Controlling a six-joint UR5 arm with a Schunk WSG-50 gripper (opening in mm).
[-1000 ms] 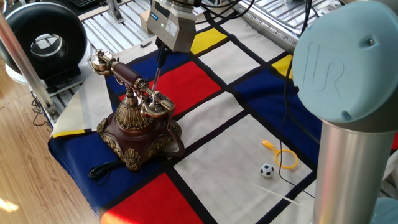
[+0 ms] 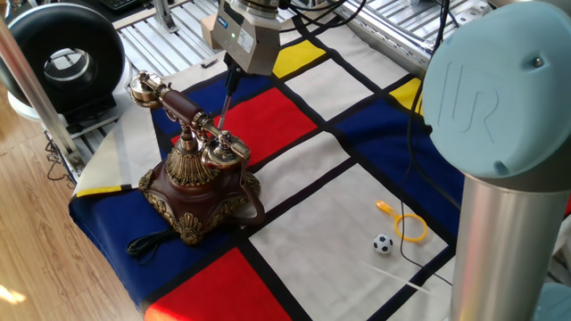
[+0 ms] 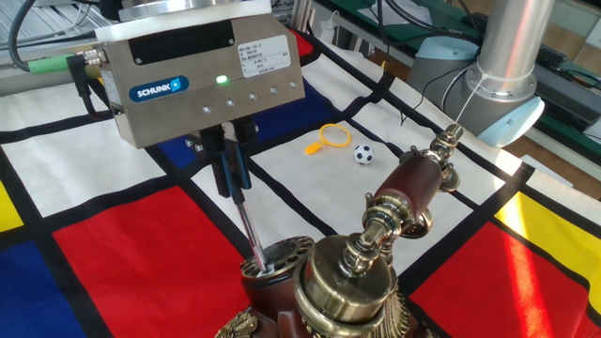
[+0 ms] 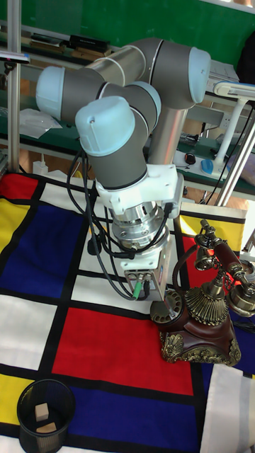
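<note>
An antique-style telephone [image 2: 192,178], dark red-brown with brass trim, stands on the patterned cloth with its handset [image 3: 410,192] across the cradle. The rotary dial [image 3: 289,258] faces my gripper [image 3: 260,265]. Long, thin metal fingertips slant down from the black finger bases [image 3: 225,169] and reach the dial, their ends at its holes. They lie close together, and no object shows between them. The handset and cradle partly hide the fingertips in exterior view 1. In exterior view 3, the gripper body [image 4: 144,268] is just left of the telephone, its fingers hidden.
A small football [image 2: 383,243] and a yellow ring with a handle [image 2: 410,226] lie on a white cloth square. A black mesh cup [image 4: 45,434] holds wooden blocks [image 4: 42,411]. Black cables [image 4: 92,226] hang along the arm. The red square beside the telephone is clear.
The gripper body and the arm's blue-capped joint have shifted very slightly to the right in exterior view 1. The telephone, ball and yellow ring have stayed in place.
</note>
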